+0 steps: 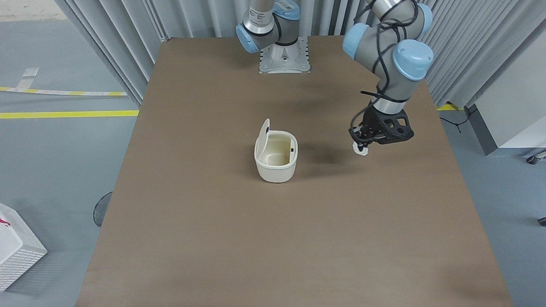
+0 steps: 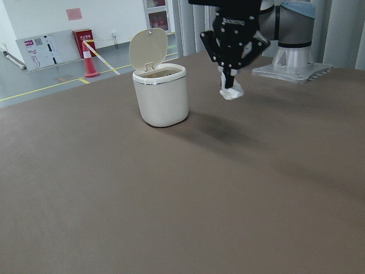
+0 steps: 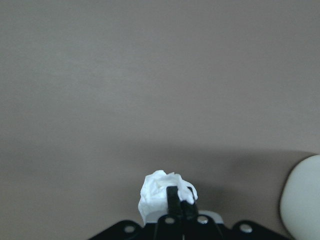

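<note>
A small cream bin (image 1: 276,161) with its lid raised stands on the brown table (image 1: 286,235); the left view shows it (image 2: 160,100) too. My gripper (image 1: 361,146) is shut on a crumpled white tissue (image 1: 360,150), held above the table to the bin's right in the front view. In the left view the tissue (image 2: 231,91) hangs below the black fingers. In the wrist view it (image 3: 155,195) sits between and around the fingertips, with part of the bin (image 3: 305,200) at the right edge.
My arm's base (image 1: 284,61) stands at the back middle of the table, before a grey curtain. The rest of the tabletop is clear, with wide room at the front and left.
</note>
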